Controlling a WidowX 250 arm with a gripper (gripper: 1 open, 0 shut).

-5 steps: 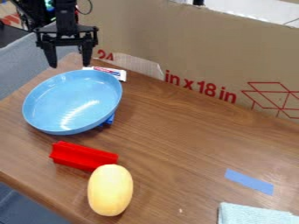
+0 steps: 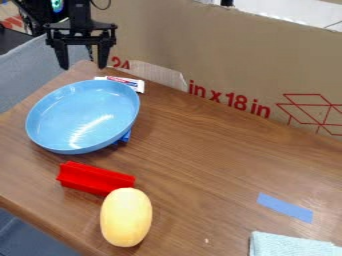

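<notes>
My black gripper (image 2: pixel 82 55) hangs open at the upper left, above the far side of a light blue plate (image 2: pixel 80 115), with nothing between its fingers. A white and red packet (image 2: pixel 126 83) lies just behind the plate. A small blue object (image 2: pixel 124 137) is mostly hidden under or behind the plate's right side. In front of the plate lie a red block (image 2: pixel 94 179) and a yellow oval object (image 2: pixel 126 216).
A cardboard box wall (image 2: pixel 227 70) runs along the back of the wooden table (image 2: pixel 201 170). A strip of blue tape (image 2: pixel 285 208) and a pale cloth (image 2: pixel 291 246) lie at the right. The middle right of the table is clear.
My gripper has shifted slightly upward and to the right over the last second. The objects on the table have not moved.
</notes>
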